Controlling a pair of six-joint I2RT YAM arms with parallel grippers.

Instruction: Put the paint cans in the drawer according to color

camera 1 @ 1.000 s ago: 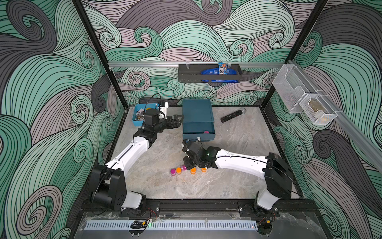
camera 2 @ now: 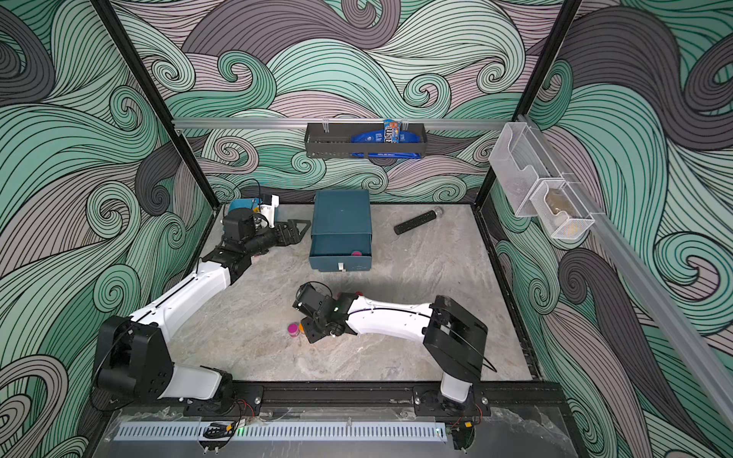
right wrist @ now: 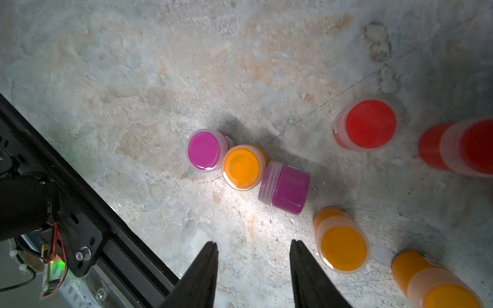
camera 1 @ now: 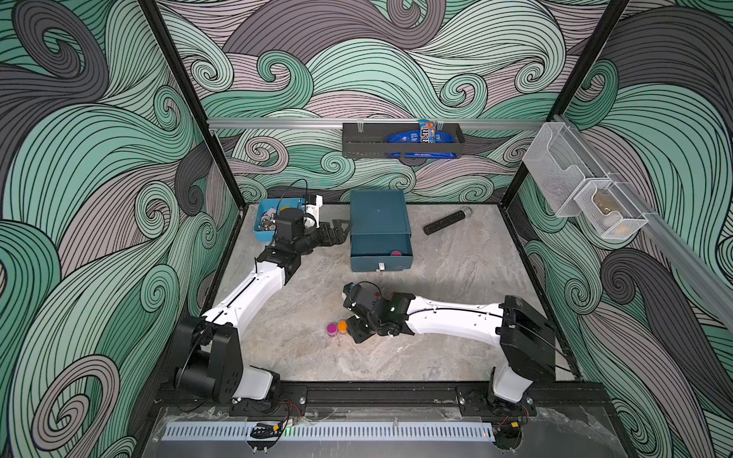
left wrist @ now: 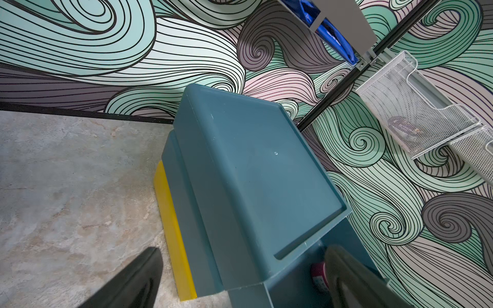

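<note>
Below my right gripper, which is open and empty, a purple paint can [right wrist: 290,189] lies on its side, touching an upright orange can [right wrist: 243,167]. Another purple can [right wrist: 206,150] stands on that can's other side. Two more orange cans, the nearer one [right wrist: 342,246] and the farther one [right wrist: 436,287], are at lower right in the right wrist view. A red can [right wrist: 369,124] and a second red can [right wrist: 470,146] stand at right. The blue drawer unit [camera 1: 379,212] has its drawer [camera 1: 381,263] pulled out, with one pink-red can [camera 1: 396,253] inside. My left gripper stands open and empty beside the unit.
A blue bin [camera 1: 265,235] of small items sits behind the left arm. A black bar-shaped object [camera 1: 447,221] lies right of the drawer unit. A wall shelf [camera 1: 366,139] and mesh baskets [camera 1: 561,168] hang above. The table's left front is clear.
The left arm has stayed still.
</note>
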